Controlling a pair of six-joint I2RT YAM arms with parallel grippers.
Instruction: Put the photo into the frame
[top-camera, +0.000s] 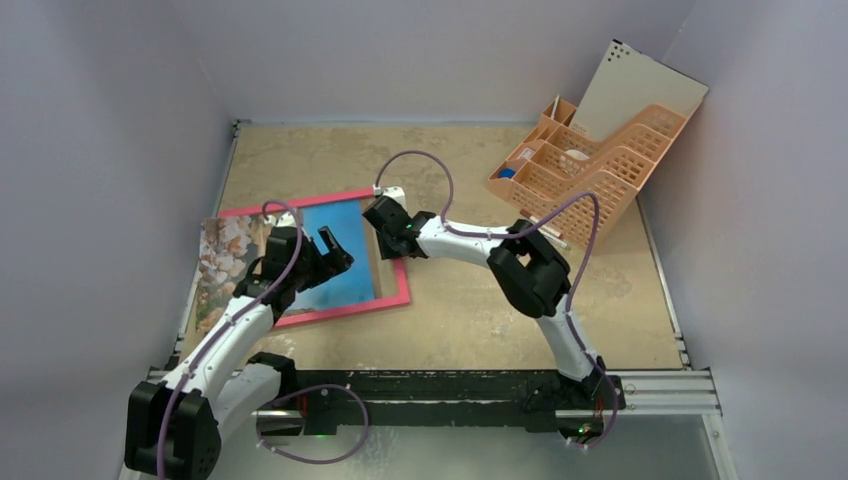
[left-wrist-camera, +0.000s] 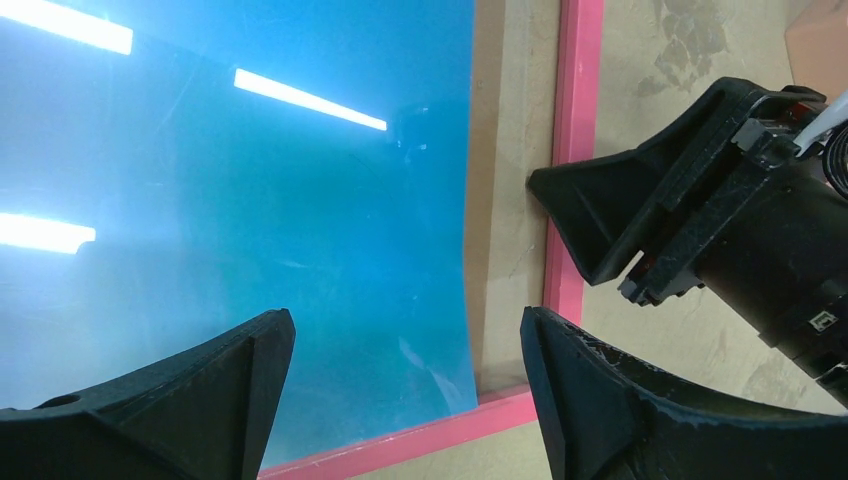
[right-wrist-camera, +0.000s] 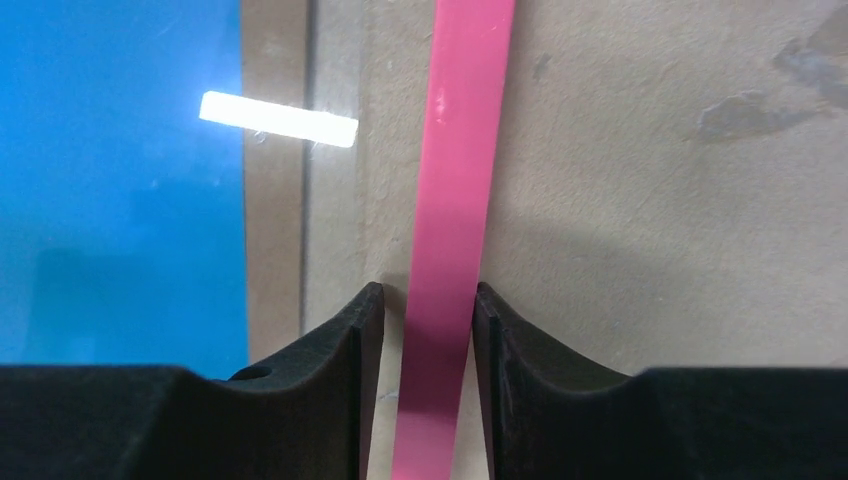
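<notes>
The pink frame (top-camera: 340, 311) lies flat on the left half of the table. Its photo (top-camera: 345, 283), blue toward the right and flowery at the left, stretches out past the left end of the frame; a brown strip and a clear band separate its blue part from the right rail (right-wrist-camera: 455, 170). Above the blue part, my left gripper is open with nothing between its fingers. My right gripper stands open astride the right rail: one fingertip is close against the outer side, while a gap shows on the inner side.
An orange organizer (top-camera: 610, 190) with a white board (top-camera: 635, 90) behind it occupies the back right. A marker (top-camera: 540, 232) lies by its front. The table's middle and front right are free apart from the right arm.
</notes>
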